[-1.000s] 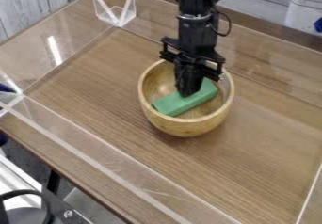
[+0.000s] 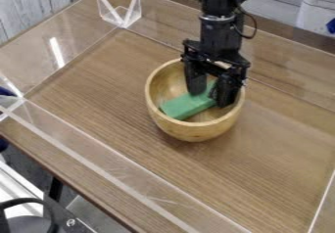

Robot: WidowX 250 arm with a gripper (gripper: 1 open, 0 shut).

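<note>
A wooden bowl [image 2: 194, 129] sits on the wooden table [image 2: 92, 110]. Inside it lies a green oblong object [image 2: 186, 106]. My black gripper [image 2: 213, 86] reaches down into the bowl from above, over the right end of the green object, with its fingers spread open. The gripper hides part of that object; whether the fingers touch it I cannot tell.
A small clear V-shaped plastic piece [image 2: 119, 10] is at the back left. The table is clear left, right and in front of the bowl. Dark cables lie at the lower left corner, off the table's edge.
My gripper has moved lower and to the right into the bowl, and its fingers now appear wider and cover more of the green object's right end.
</note>
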